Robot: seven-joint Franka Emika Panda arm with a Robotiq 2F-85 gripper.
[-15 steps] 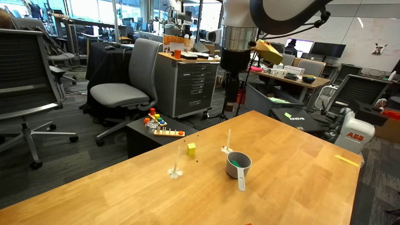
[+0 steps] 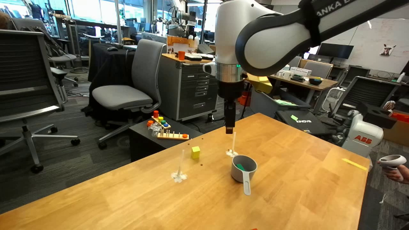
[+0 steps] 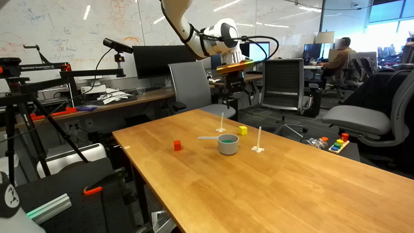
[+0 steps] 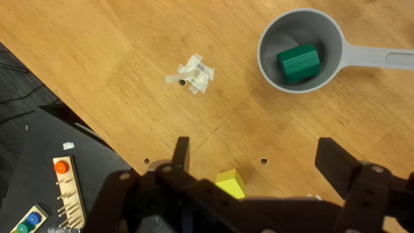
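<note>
My gripper stands open above the table, its two fingers wide apart with nothing between them. Lower in the wrist view, a yellow block (image 4: 231, 183) rests on the wood, partly hidden by the gripper body. A grey measuring cup (image 4: 267, 73) with a handle sits upright at the upper right, and a green block (image 4: 299, 63) lies inside it. In exterior view 2 a red cube (image 3: 177, 145) is on the table, left of the cup (image 3: 227, 147). From exterior view 1 the gripper (image 2: 229, 130) hangs higher than the yellow block (image 2: 195, 153).
Two thin upright pegs, one peg (image 2: 234, 143) near the cup and another peg (image 2: 181, 164) left of the yellow block, are taped to the table (image 2: 299, 172). A black side stand (image 2: 143, 140) with peg toys adjoins the table edge. Much of the tabletop is bare.
The arm has come down and shifted left in exterior view 1, bringing the gripper lower toward the table. The cup, yellow block and pegs have stayed where they were.
</note>
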